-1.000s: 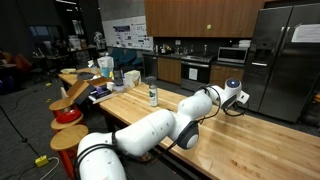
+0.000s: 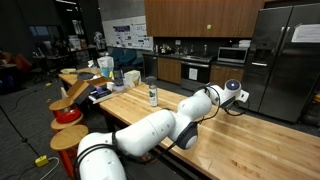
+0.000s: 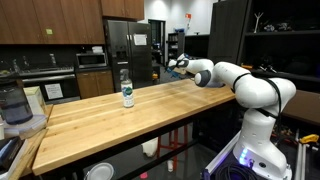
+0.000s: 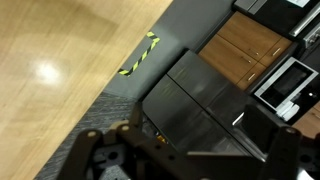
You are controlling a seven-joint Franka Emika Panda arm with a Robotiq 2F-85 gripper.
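Note:
My gripper [image 2: 243, 97] hangs at the end of the outstretched white arm [image 2: 155, 131], above the far part of the long wooden table. Its dark fingers stand apart along the bottom of the wrist view, with nothing visible between them; it is open. A clear bottle with a white and green look [image 3: 127, 93] stands upright on the table, well away from the gripper; in exterior view 1 the same bottle [image 2: 153, 95] shows behind the arm. Bare wood of the tabletop [image 4: 60, 70] fills the left of the wrist view.
Several small items and a jug [image 2: 132, 79] crowd the table's far left end. Round wooden stools [image 2: 67, 112] stand beside it. A dark fridge [image 2: 284, 65] and cabinets line the back. Near and right parts of the tabletop [image 2: 240, 150] are clear.
The gripper end has hardly moved over the last second. The rest of the arm, the bottle and the table items look unchanged.

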